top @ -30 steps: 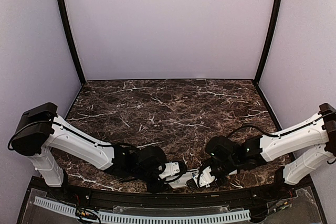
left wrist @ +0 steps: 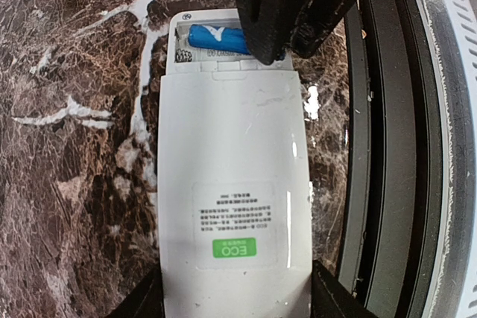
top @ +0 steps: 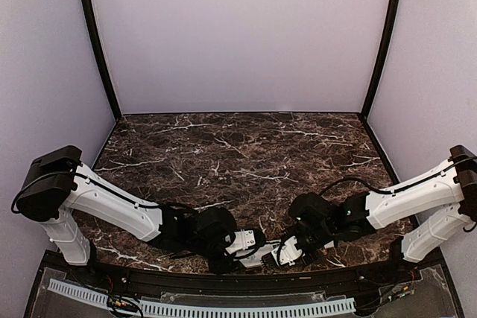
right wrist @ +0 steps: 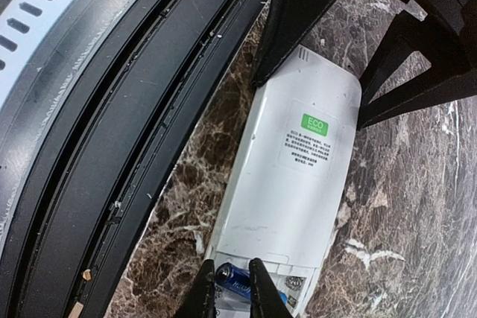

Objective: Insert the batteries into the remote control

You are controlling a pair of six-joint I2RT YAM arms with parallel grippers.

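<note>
A white remote control (left wrist: 232,124) with a green ECO label lies back up near the table's front edge. My left gripper is shut on its sides at the labelled end. At the opposite end the battery compartment (left wrist: 182,56) is uncovered. A blue battery (left wrist: 216,39) lies crosswise over this compartment, slightly slanted. My right gripper is shut on the battery, one end of which shows between its fingertips in the right wrist view. Its fingers partly cover the battery in the left wrist view, so how deep it sits cannot be told.
A dark frame rail (left wrist: 395,139) runs close along the remote's side, with a perforated light strip (top: 246,309) beyond it. Both grippers crowd together over the remote. The marble table (top: 238,154) behind them is clear.
My right gripper has shifted slightly left, towards the left gripper, since a second ago. The left arm and the remote look unmoved.
</note>
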